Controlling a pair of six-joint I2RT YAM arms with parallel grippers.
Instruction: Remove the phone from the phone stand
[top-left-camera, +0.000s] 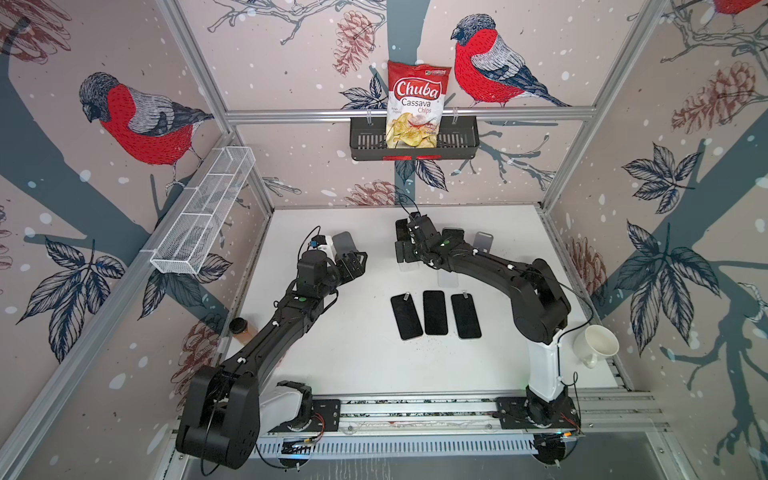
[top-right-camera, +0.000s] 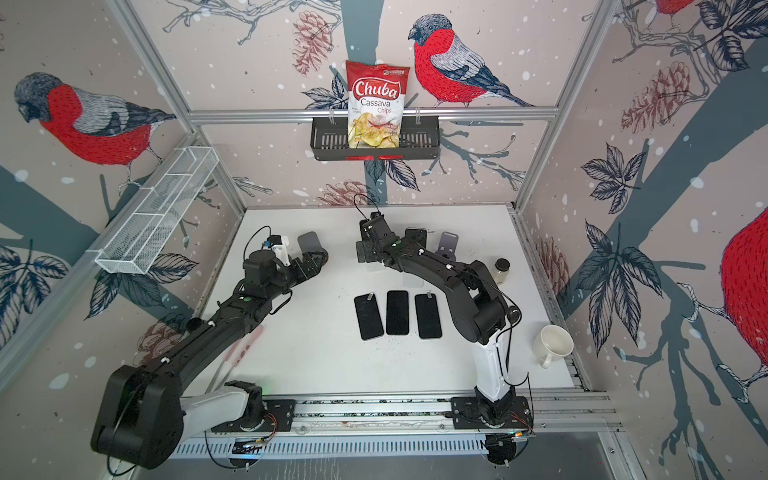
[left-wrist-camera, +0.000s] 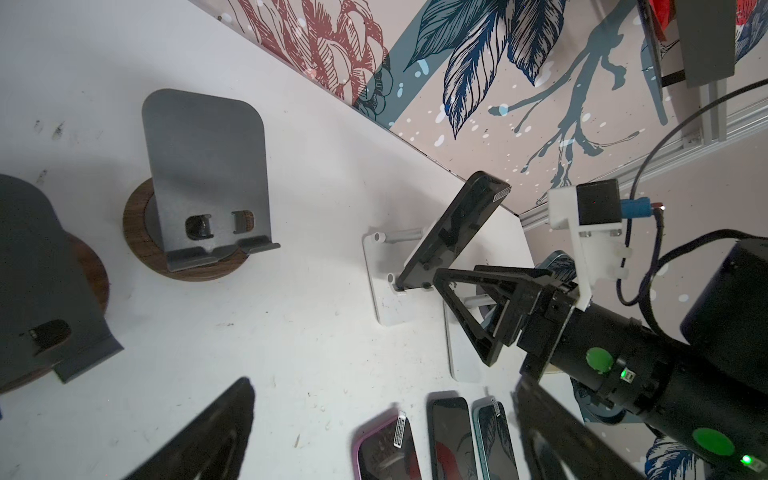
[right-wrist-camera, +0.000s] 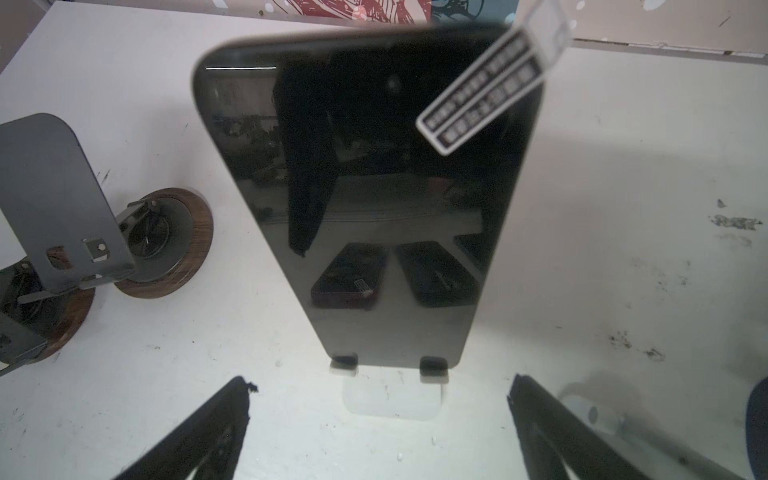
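In the right wrist view a black phone (right-wrist-camera: 376, 208), with a label strip near its top corner, leans upright on a pale stand (right-wrist-camera: 392, 397) with two small front hooks. My right gripper is open in front of the phone's lower end, one finger off to each side and nothing held. From the side, the left wrist view shows this phone (left-wrist-camera: 456, 232) tilted on the white stand (left-wrist-camera: 385, 304), close to the right gripper's fingers. Over the left part of the table my left gripper (top-left-camera: 356, 265) is open and empty, near two dark grey stands, one a bare stand (left-wrist-camera: 208, 176).
Several phones lie flat mid-table. Behind the right arm are a grey stand (top-right-camera: 448, 244) and another dark phone (top-right-camera: 415, 237). A mug (top-left-camera: 596, 344) stands at the right edge. The front of the table is clear.
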